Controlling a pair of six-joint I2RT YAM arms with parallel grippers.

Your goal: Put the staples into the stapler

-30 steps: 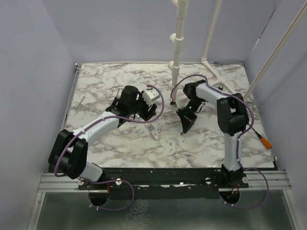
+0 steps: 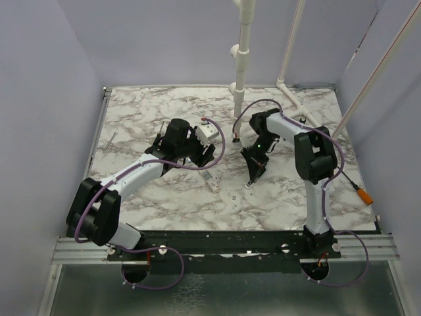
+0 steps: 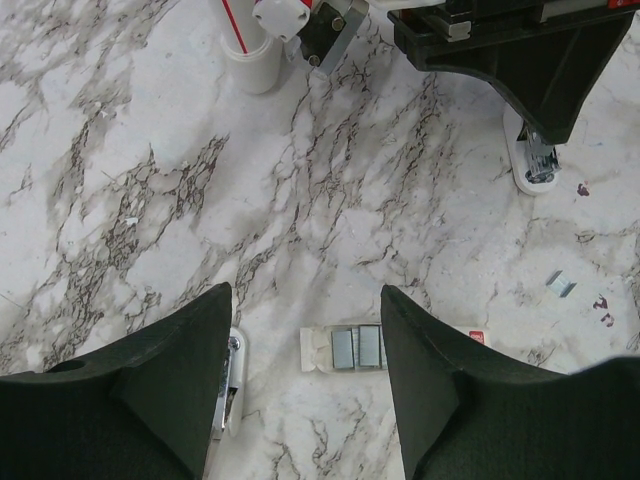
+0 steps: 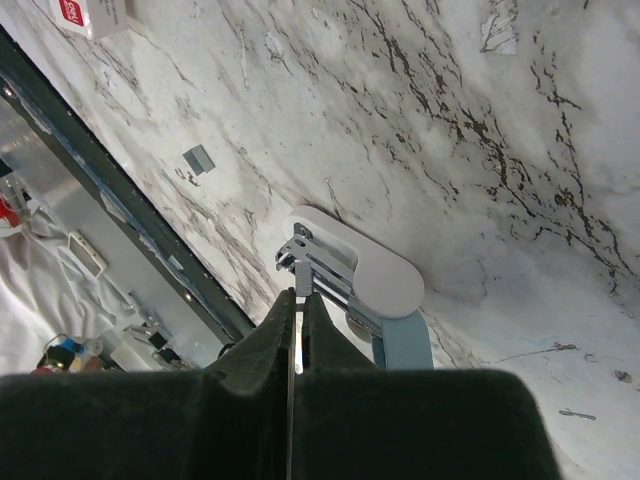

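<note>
A white and grey stapler [image 4: 388, 285] lies with its metal channel exposed, under my right gripper, which is shut at that channel; a small grey piece shows at the fingertips, though whether it is held is unclear. My left gripper stands open over the table, left of the stapler. Below it lies a clear-lidded box [image 3: 315, 348] with grey staple strips [image 3: 368, 345]. A small loose grey piece [image 3: 561, 284] lies on the marble between box and stapler.
A metal tool [image 3: 234, 370] lies left of the box. A white vertical post [image 2: 240, 59] stands at the back, near my right arm. An orange-handled tool [image 2: 364, 195] lies at the far right. The front middle of the marble table [image 2: 276, 214] is mostly clear.
Both arms look almost still in the top view; the white post at the back has shifted very slightly left.
</note>
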